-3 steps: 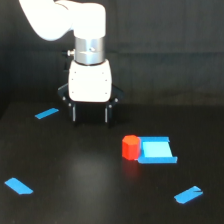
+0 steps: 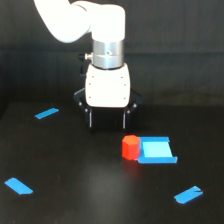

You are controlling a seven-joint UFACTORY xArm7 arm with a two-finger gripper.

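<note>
A small red block (image 2: 131,147) sits on the dark table, right at the left side of a light square with a blue border (image 2: 158,161). Whether block and border touch is hard to tell. My white gripper (image 2: 108,124) hangs above and to the left of the block in the picture. Its dark fingers (image 2: 126,118) stand well apart, so it is open, and nothing shows between them.
Blue tape strips lie at the far left (image 2: 47,113), near left (image 2: 18,186) and near right (image 2: 188,194) of the table. The dark tabletop (image 2: 90,185) in front is clear. Behind is a dark backdrop.
My gripper has moved right and slightly lower in the picture, closer to the red block. It stays open. The block and the blue-bordered square have not moved.
</note>
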